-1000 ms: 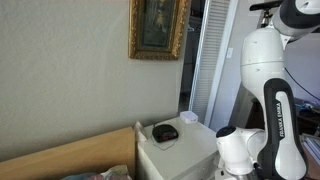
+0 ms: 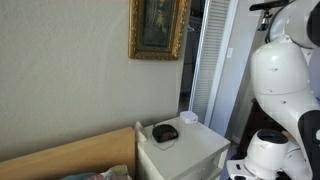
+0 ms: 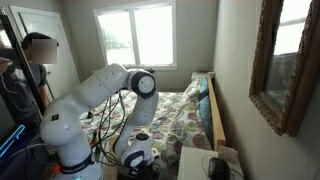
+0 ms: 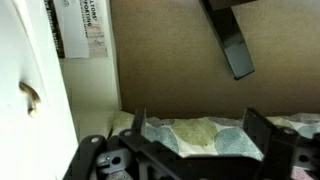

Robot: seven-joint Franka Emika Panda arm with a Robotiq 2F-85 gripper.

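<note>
My gripper is open in the wrist view, its two dark fingers apart at the lower edge with nothing held between them. Beyond them, a long black object [image 4: 232, 42] lies on a brown surface [image 4: 165, 70]. At the left stands a white panel [image 4: 40, 120] with a small metal knob [image 4: 31, 96]. Printed papers [image 4: 82, 28] lie beside it. Both exterior views show the white arm low beside the white nightstand [image 2: 180, 158]; the gripper's tips are hard to make out there.
A patterned quilt [image 4: 205, 137] lies beneath the fingers, part of the bed [image 3: 170, 90]. On the nightstand sit a black device [image 2: 165, 132] and a white box [image 2: 188, 117]. A framed picture [image 2: 158, 28] hangs on the wall. A person [image 3: 35, 70] is at the far left.
In exterior view 1 the arm has shifted right and tilted lower, its wrist now nearer the lower right corner. The things on the nightstand have not moved.
</note>
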